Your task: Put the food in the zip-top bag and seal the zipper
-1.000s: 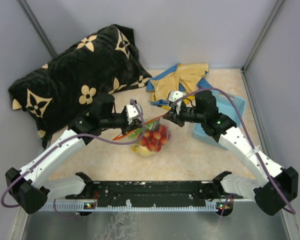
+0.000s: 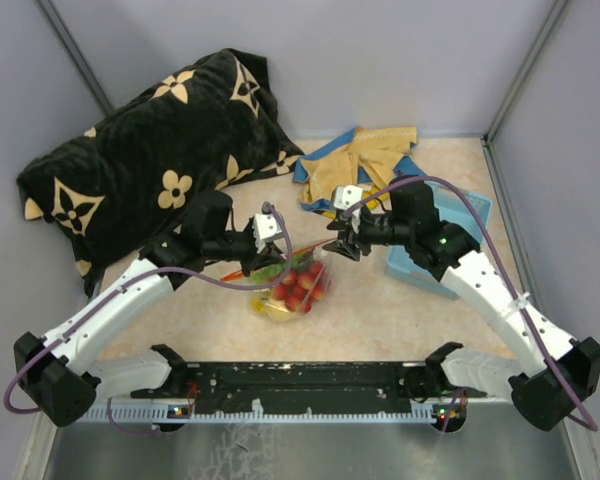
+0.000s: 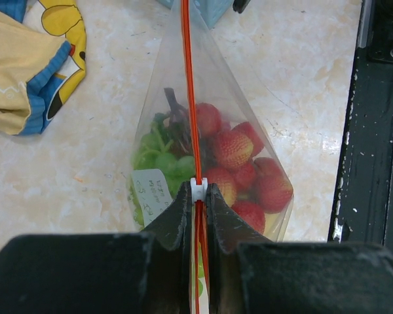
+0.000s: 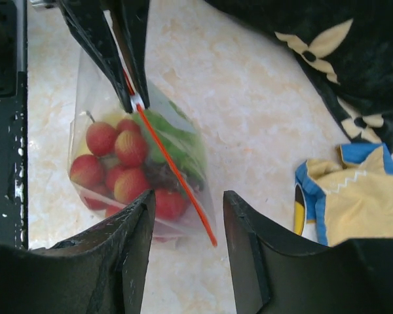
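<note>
A clear zip top bag (image 2: 302,295) with an orange-red zipper strip lies mid-table. Strawberries (image 3: 232,149) and green grapes (image 3: 158,160) are inside it. My left gripper is shut on the white zipper slider (image 3: 198,188), which sits on the strip. From the right wrist view, the left fingers (image 4: 132,78) pinch that slider from above. My right gripper stands open at the bag's right end. The strip's free end (image 4: 211,237) appears between its spread fingers, touching neither as far as shows.
A yellow and blue cloth (image 2: 365,160) lies behind the bag. To the right stands a light blue bin (image 2: 420,270), partly under the right arm. The black patterned blanket (image 2: 160,150) fills the back left. Bare table (image 2: 360,325) shows in front.
The bag has slid slightly left. The left gripper stays nearly still on the slider.
</note>
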